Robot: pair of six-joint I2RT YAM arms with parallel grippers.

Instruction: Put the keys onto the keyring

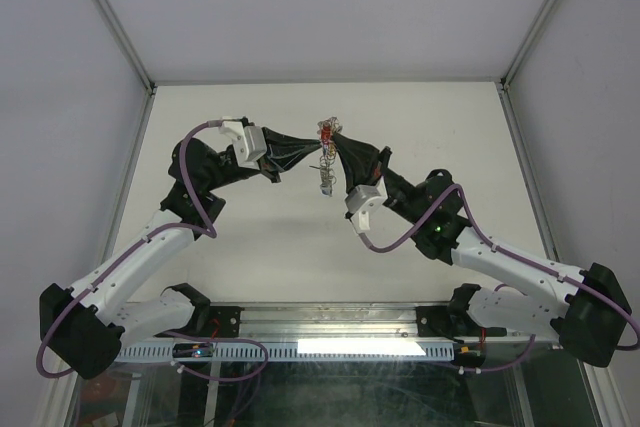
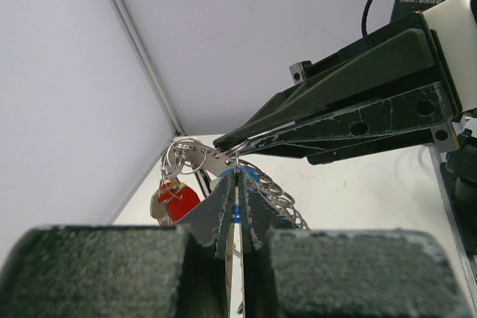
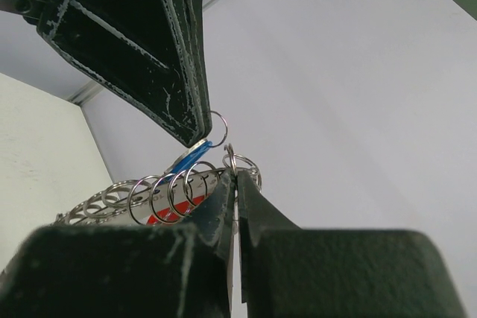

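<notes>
The keyring bunch (image 1: pixel 327 162), a tangle of metal rings and coils with a red part, hangs between my two grippers. In the left wrist view my left gripper is shut, its tips meeting a thin metal loop (image 2: pixel 237 157) and covering part of a blue piece (image 2: pixel 250 174). That blue piece (image 3: pixel 195 157) touches the other arm's fingertip in the right wrist view, a small ring (image 3: pixel 219 129) beside it. My right gripper is shut with a thin metal ring (image 3: pixel 230 156) at its tips. What exactly lies between the left tips is largely hidden.
A red tag (image 2: pixel 179 202) and several loose rings (image 2: pixel 179 156) dangle at the bunch's side. Coiled wire (image 3: pixel 112 197) trails from it. The white table (image 1: pixel 250 257) below is bare, with grey walls around it.
</notes>
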